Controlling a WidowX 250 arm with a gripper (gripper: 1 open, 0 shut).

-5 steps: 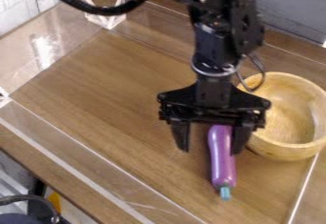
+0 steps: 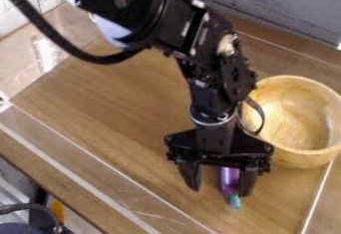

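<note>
My black gripper is lowered over a purple object with a light blue tip, its fingers open on either side of it. The gripper body covers much of the object, so only its lower part and tip show. Whether the fingers touch it I cannot tell.
A yellow wooden bowl sits just right of the gripper at the back. The wooden table is clear to the left. A wall runs along the back, and dark items with something yellow lie at the lower left edge.
My gripper has moved down toward the table and now hides more of the purple object. The object and the bowl look to be in the same places.
</note>
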